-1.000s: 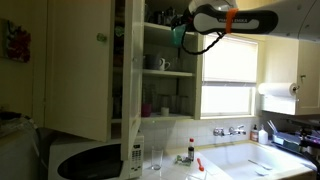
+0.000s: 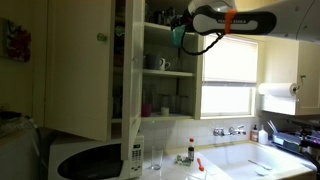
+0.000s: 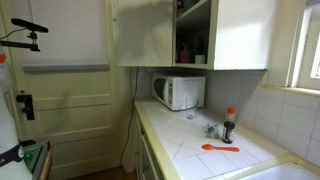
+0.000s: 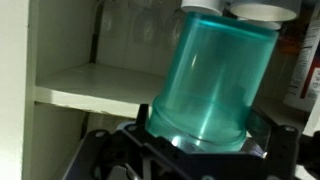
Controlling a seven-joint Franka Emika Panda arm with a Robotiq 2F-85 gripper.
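A translucent teal cup [image 4: 215, 80] fills the middle of the wrist view, between the fingers of my gripper. The fingers are closed on the cup, with one dark finger on each side of its near end. Its far end is close to white round items [image 4: 262, 10] in the cabinet. Exterior view 1 shows the same cup [image 2: 178, 36] high up in front of the open cabinet, just below the arm's end. Exterior view 2 does not show the cup or the gripper.
White cabinet shelves [image 4: 95, 85] lie just beyond the gripper, with clear glasses at the back. The tall open cabinet door [image 2: 132, 70] stands left of the arm. Below are a microwave [image 3: 177, 91], a dark bottle [image 3: 229, 128] and an orange spoon [image 3: 220, 148] on the tiled counter.
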